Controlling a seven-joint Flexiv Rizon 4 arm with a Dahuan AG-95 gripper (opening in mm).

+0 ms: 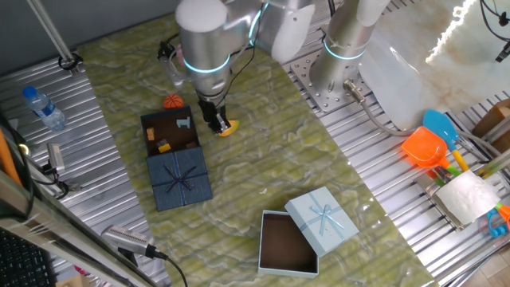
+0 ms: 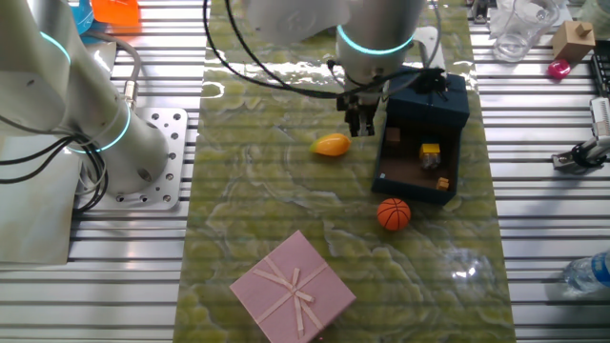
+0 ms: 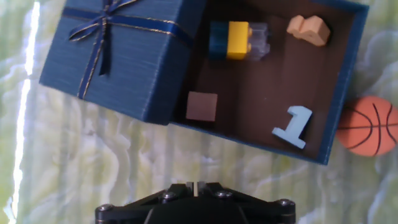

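Observation:
In the wrist view my gripper is shut, its fingertips together and nothing showing between them. It hangs just outside the long side of a dark blue box [image 2: 416,193], whose bow-tied lid [image 3: 124,53] covers part of it. Inside lie a yellow-and-clear block piece [image 3: 238,40], a small orange-tan piece [image 3: 309,30], a pale blue number 1 [image 3: 293,127] and a brown square [image 3: 201,106]. A yellow-orange fruit [image 2: 331,145] rests on the cloth, apart from the gripper in exterior view 2; the wrist view does not include it.
An orange basketball-patterned ball [image 2: 394,214] lies by the box's end. Farther off are a pink ribboned box [image 2: 293,289] and an open light-blue box [image 1: 288,244] with its lid [image 1: 323,219] leaning on it. The cloth's middle is free.

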